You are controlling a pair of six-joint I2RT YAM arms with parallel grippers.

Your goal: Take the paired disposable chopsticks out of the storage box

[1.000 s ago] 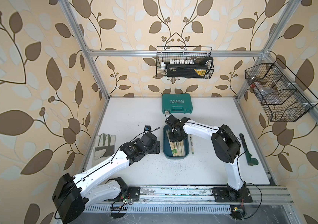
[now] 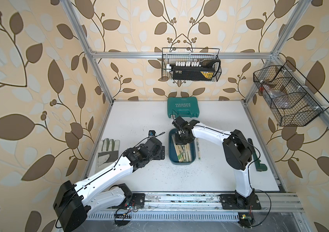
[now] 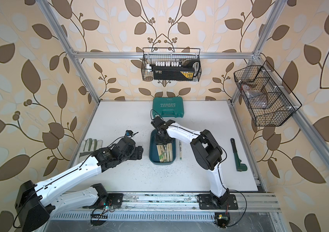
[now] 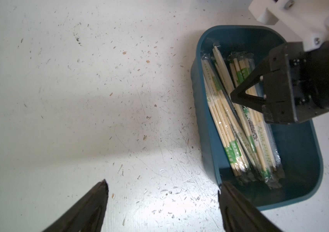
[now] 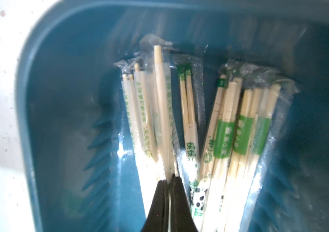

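Several paired disposable chopsticks in clear wrappers [image 4: 226, 135] lie lengthwise in the blue storage box [image 4: 207, 127]. My right gripper reaches down inside the box and is shut on one wrapped pair of chopsticks [image 5: 162, 92], which slants across the others. In the left wrist view that pair runs past the tips, its far end raised near the box's left side. Wrapped pairs with green bands [image 5: 225, 135] rest to its right. Over the bare table left of the box, my left gripper stands open and empty.
One wrapped chopstick pair [image 2: 198, 148] lies on the table just right of the box. A green case [image 2: 183, 107] stands behind, gloves [image 2: 108, 150] lie at the left, and a green tool [image 2: 257, 156] at the right. The table in front of the box is clear.
The right gripper has shifted slightly toward the back right. The left arm has stayed put.
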